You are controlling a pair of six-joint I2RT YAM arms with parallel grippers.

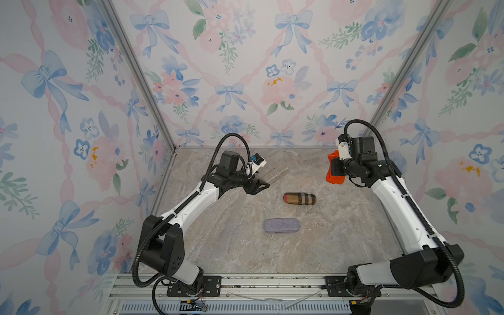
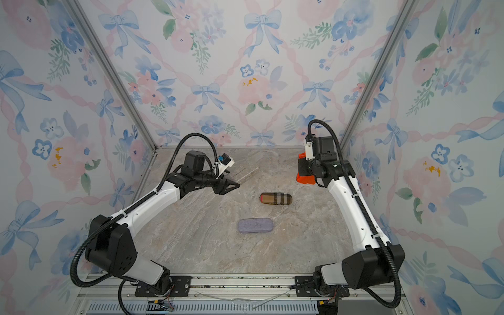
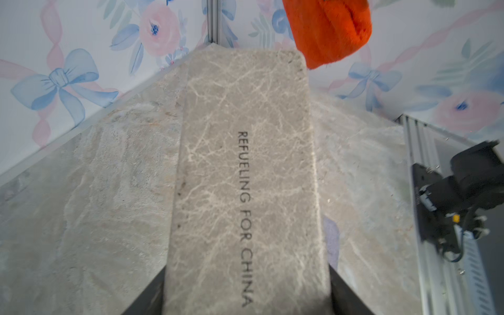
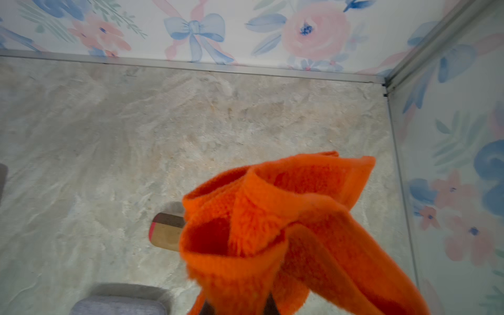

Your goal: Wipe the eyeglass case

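Observation:
The eyeglass case (image 3: 246,105) is a long grey marble-patterned box with dark lettering down its face. My left gripper (image 1: 258,184) is shut on its near end, with a finger at each side in the left wrist view. From above, the case blends into the table and only its pale edges stand out. Bunched in my right gripper is an orange cloth (image 4: 309,210), its folds hanging loose. The cloth is at the back right, well apart from the case.
A brown striped case (image 1: 299,198) with a red end lies mid-table. Nearer the front is a grey-purple case (image 1: 282,225). The table's left part (image 1: 204,236) is clear; patterned walls close in the back and sides.

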